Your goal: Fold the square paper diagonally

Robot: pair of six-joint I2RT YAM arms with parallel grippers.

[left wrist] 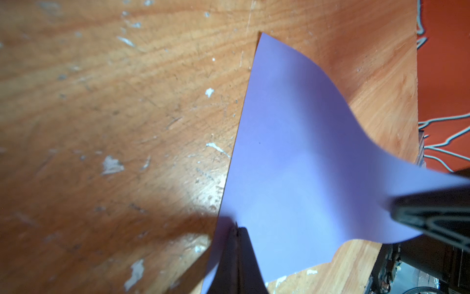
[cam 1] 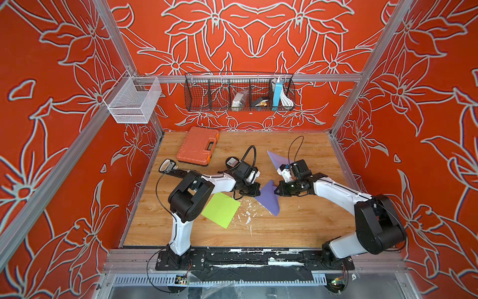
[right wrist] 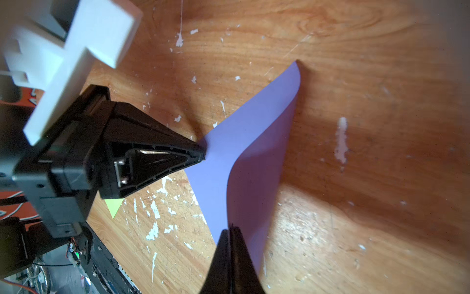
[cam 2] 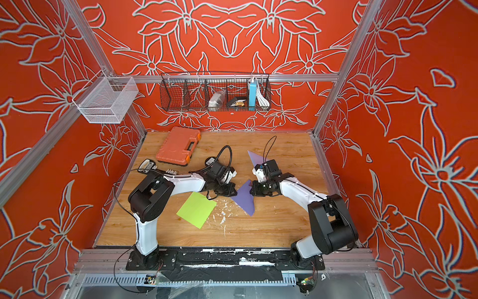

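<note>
The purple square paper (cam 1: 269, 200) lies between my two grippers, its right side raised and bowed over. My right gripper is shut on the lifted right corner of the paper; in the left wrist view the sheet (left wrist: 293, 171) curves up to those dark fingers (left wrist: 430, 213). My left gripper is shut, its tips against the paper by the left corner; whether any paper is pinched between them I cannot tell. The right wrist view shows the left fingertips (right wrist: 201, 153) touching the sheet near its left edge. The near corner rests on the table.
A yellow-green sheet (cam 1: 221, 209) lies front left, partly under the left arm. Behind the right gripper is another purple paper piece (cam 1: 276, 159). An orange case (cam 1: 197, 145) sits back left. White flecks mark the table (cam 1: 298, 224), whose front right is bare.
</note>
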